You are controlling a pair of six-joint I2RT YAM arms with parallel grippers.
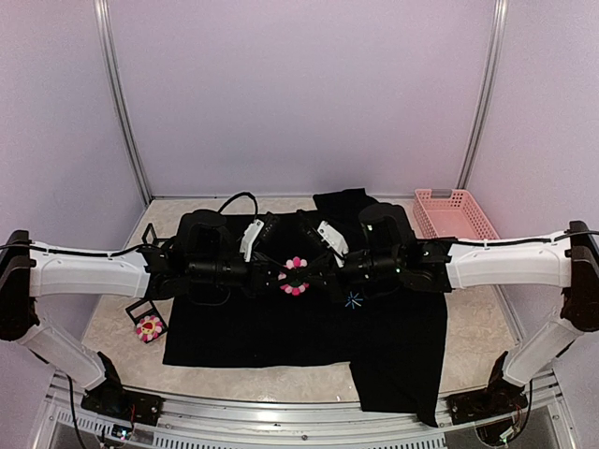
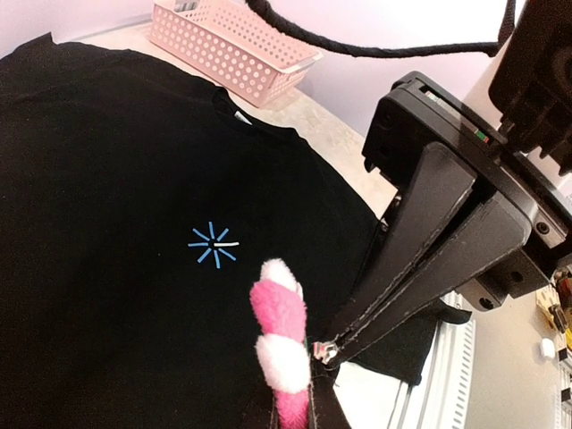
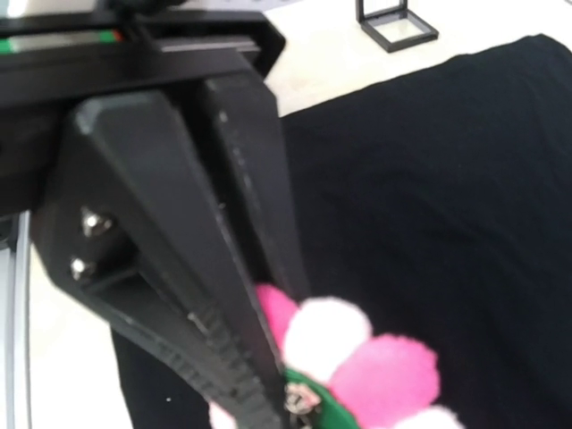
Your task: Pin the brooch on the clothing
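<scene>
A pink-and-white plush flower brooch point(image 1: 297, 263) is held above the black shirt point(image 1: 253, 337), with my left gripper shut on it. The left wrist view shows the brooch point(image 2: 280, 308) edge-on. In the right wrist view, the brooch's petals point(image 3: 384, 380) surround a green back with a metal clasp point(image 3: 302, 399). My right gripper is shut, its tips at that clasp from the right side. Whether a thin pin lies between them cannot be made out. Blue marks point(image 2: 214, 244) and one white mark form a starburst on the shirt.
A pink perforated basket point(image 1: 454, 213) stands at the back right. Another flower brooch point(image 1: 150, 327) lies by a small black frame point(image 1: 142, 309) on the left. Both arms meet over the middle of the shirt; its front part is clear.
</scene>
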